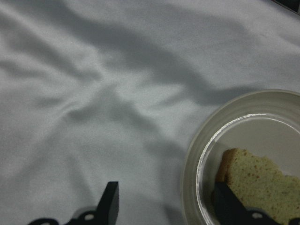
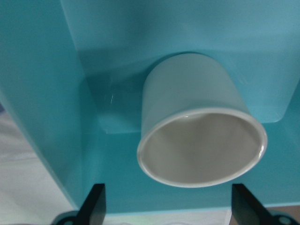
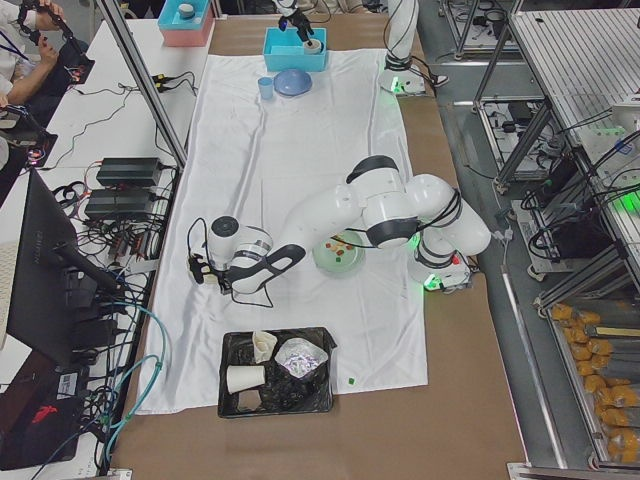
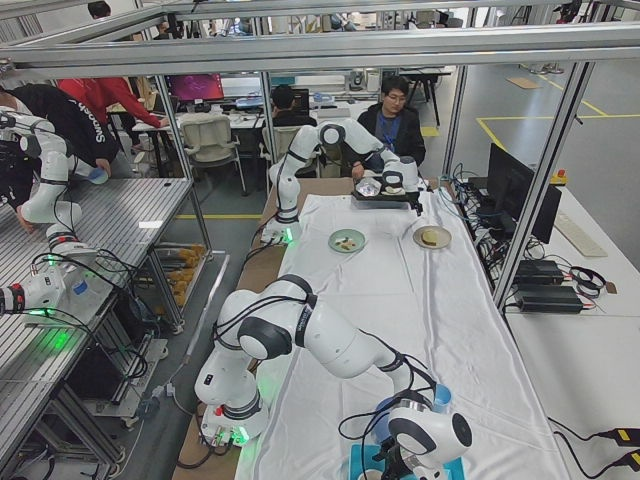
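A slice of sponge cake [image 1: 258, 187] lies on a beige plate [image 1: 197, 140]; in the left wrist view my open left gripper is low over the plate's rim, one finger against or over the cake's edge. In the camera left view that arm hides most of the plate. A white cup [image 2: 187, 84] stands upright in a light blue bin [image 2: 42, 103]; my right gripper is open above it, nothing between its fingers.
A green plate with small pieces [image 4: 347, 241] is beside the left arm. A black tray [image 3: 232, 350] with cups and foil stands at the near end. A blue plate [image 3: 292, 82] and blue cup [image 3: 266, 87] sit by the bin. The cloth's middle is clear.
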